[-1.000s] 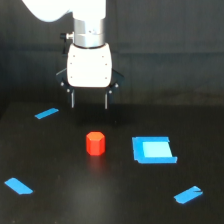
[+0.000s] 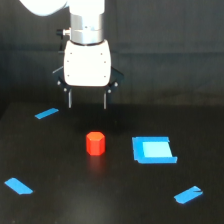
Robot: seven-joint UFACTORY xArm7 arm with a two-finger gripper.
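Note:
A small red block (image 2: 95, 143), six-sided in outline, rests on the black table in front of the arm. Behind and above it hangs my gripper (image 2: 87, 98), fingers pointing down and set wide apart. It is open, and only empty space shows between the fingers. To the block's right lies a pale square (image 2: 156, 149) framed by blue tape.
Strips of blue tape lie on the table at the back left (image 2: 47, 113), front left (image 2: 18, 186) and front right (image 2: 188, 195). Bare black surface surrounds the block, and no other objects stand nearby.
My gripper has shifted very slightly to the left and is still open. The red block and the taped square have stayed in place.

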